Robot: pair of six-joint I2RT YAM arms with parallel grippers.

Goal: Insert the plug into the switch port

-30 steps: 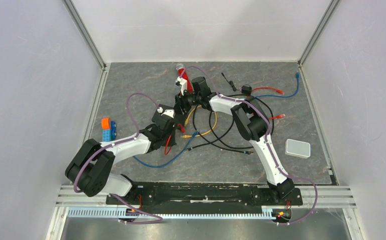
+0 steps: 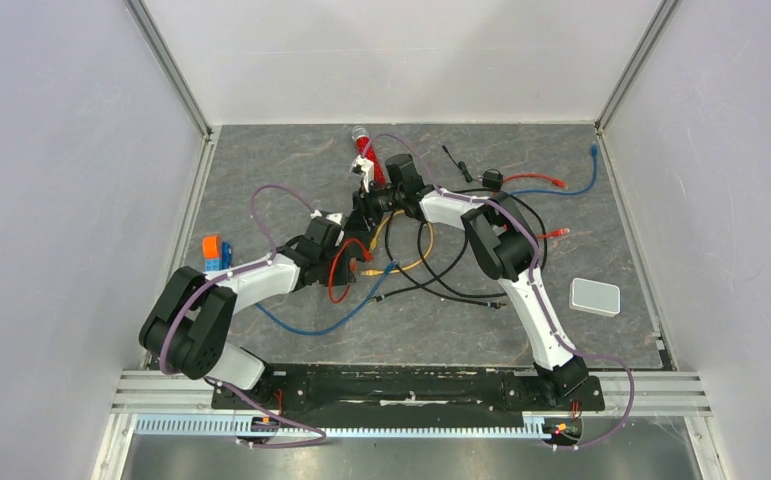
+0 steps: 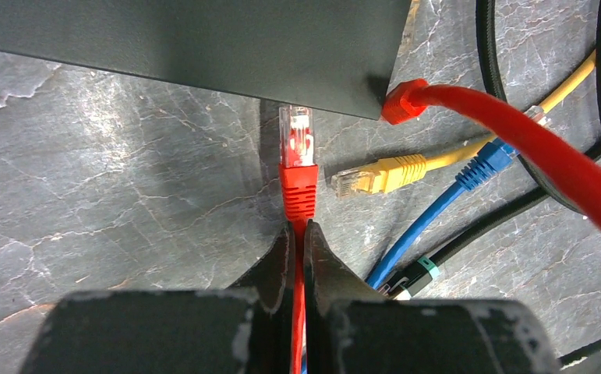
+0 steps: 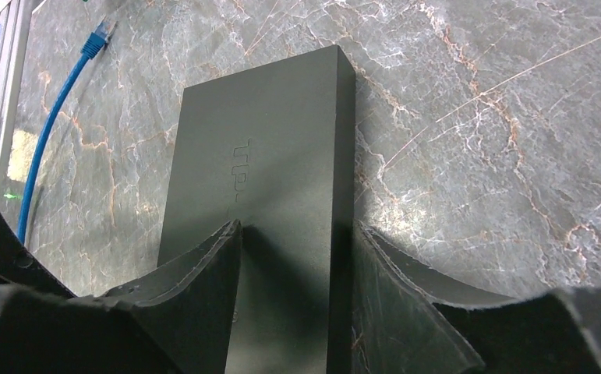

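In the left wrist view my left gripper is shut on a red network cable just behind its plug, whose clear tip meets the edge of the black switch box; whether it sits in a port is hidden. Another red plug is at the box's edge to the right. In the right wrist view my right gripper is at the near part of the box, one finger over its top, the other by its side; whether it touches cannot be told.
Yellow, blue and black cables lie right of the held plug. In the top view an orange-and-blue object is at the left, a white case at the right, a red cylinder at the back.
Since a second ago my left arm has shifted slightly up in the top view, and the red cable loop beside it shows more. The right arm looks still.
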